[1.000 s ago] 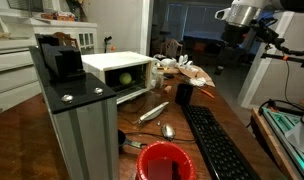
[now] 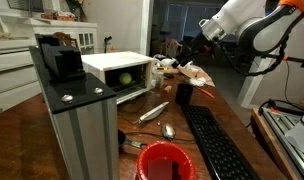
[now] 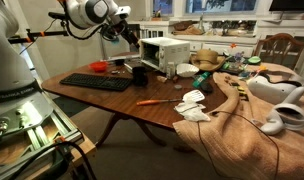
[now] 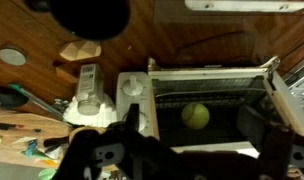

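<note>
My gripper point(image 2: 197, 52) is raised above the table, up and to the right of a white toaster oven point(image 2: 114, 66) in exterior view 1. From the wrist, the dark fingers point(image 4: 132, 132) stand wide apart, so the gripper is open, with no object gripped. A round green object point(image 4: 195, 115) rests inside the oven, below and beyond the fingers; it also shows in the oven's opening in exterior view 1. The black cup point(image 2: 184, 94) stands on the table near the oven, clear of the gripper.
A black keyboard point(image 2: 217, 143) lies along the near table side. A red bowl point(image 2: 166, 160) and a grey metal box point(image 2: 84, 125) stand in front. Bottles point(image 3: 171, 70) are close to the oven. A spoon point(image 2: 168, 130) and a knife point(image 2: 153, 113) lie on the wood.
In exterior view 1 the arm has swung left and the gripper has come closer to the oven, tilting to point leftward. The objects on the table have stayed put.
</note>
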